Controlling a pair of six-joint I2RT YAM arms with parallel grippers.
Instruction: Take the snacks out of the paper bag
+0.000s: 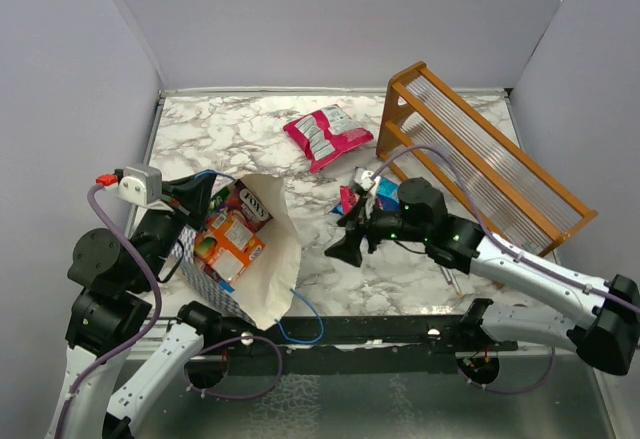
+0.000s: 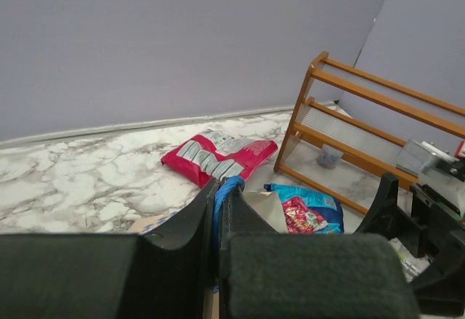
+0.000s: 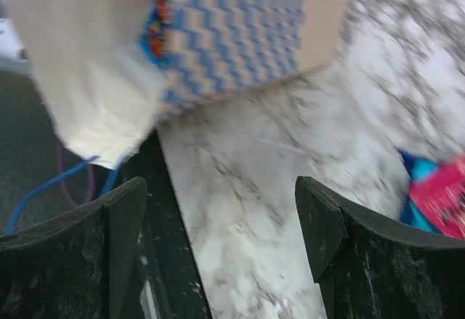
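The paper bag (image 1: 275,249) lies open at the left of the table, its mouth toward the middle. Inside show an orange snack pack (image 1: 240,239) and a dark red one (image 1: 252,207). At the bag's far side, my left gripper (image 1: 207,179) is shut on the blue cord handle (image 2: 231,186), which passes between its fingers. My right gripper (image 1: 342,237) hangs open and empty over the table, right of the bag; in the right wrist view the bag's mouth is ahead. Beneath the right arm, a blue pack (image 2: 321,201) and a small red pack (image 2: 299,217) lie partly hidden.
A large pink snack bag (image 1: 328,137) lies at the back middle. To the right stands a tilted wooden rack (image 1: 480,154). Near the front lie thin pens (image 1: 452,279), partly covered by the right arm. A second blue handle (image 1: 305,340) droops over the front edge.
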